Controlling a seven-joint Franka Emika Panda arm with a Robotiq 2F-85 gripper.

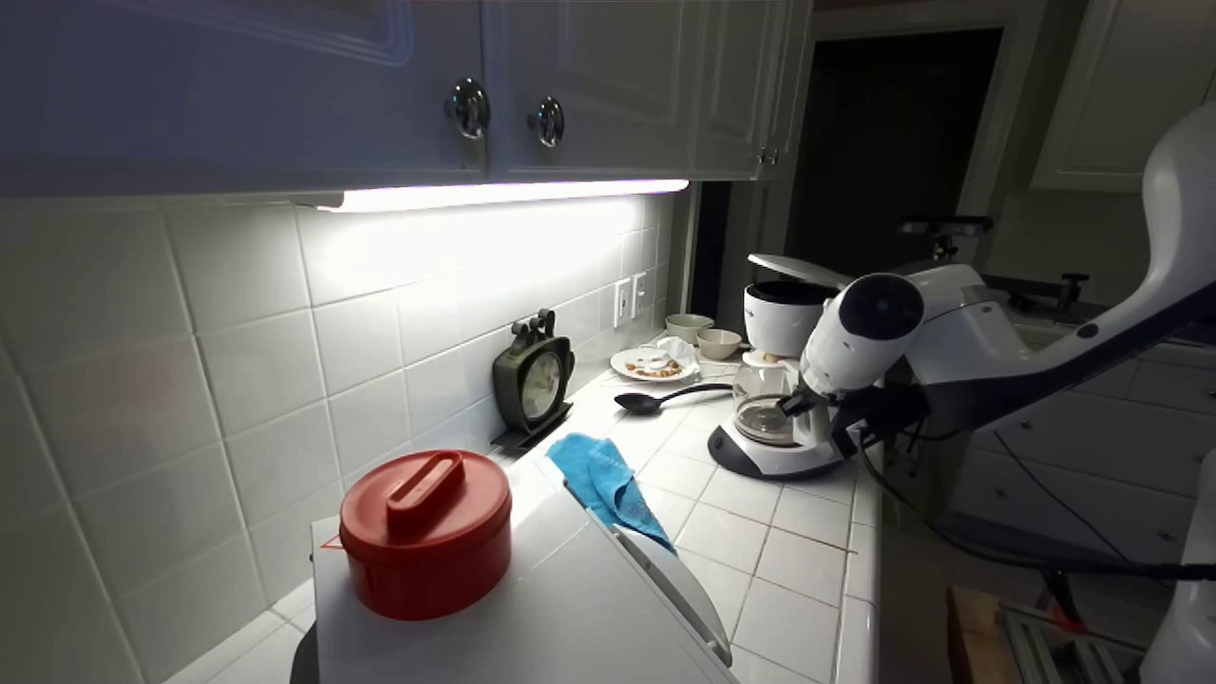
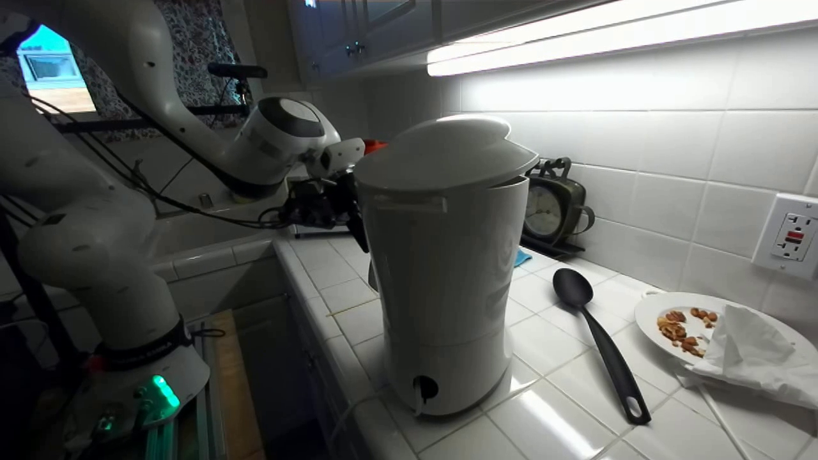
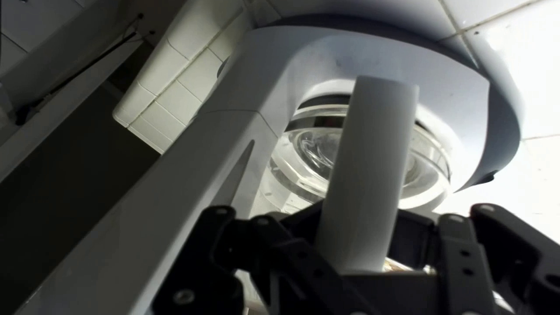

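In the wrist view my gripper is shut on the white handle (image 3: 370,168) of the coffee pot, one black finger against each side. The clear glass pot (image 3: 430,152) shows behind the handle, over the round plate of the white coffee maker (image 3: 420,68). Exterior view 1 has the coffee maker (image 1: 787,319) near the counter's front edge, lid raised, with the glass pot (image 1: 761,393) inside it. Whether the pot touches its plate, I cannot tell. From exterior view 2, the coffee maker's body (image 2: 445,291) hides the pot and most of the fingers.
A black spoon (image 1: 644,403) and a plate of nuts (image 1: 621,363) lie beyond the coffee maker, by two bowls (image 1: 718,344). A blue cloth (image 1: 604,473), a clock (image 1: 536,382) and a red pot (image 1: 427,547) are closer. Bare tiles (image 1: 718,536) lie between cloth and coffee maker.
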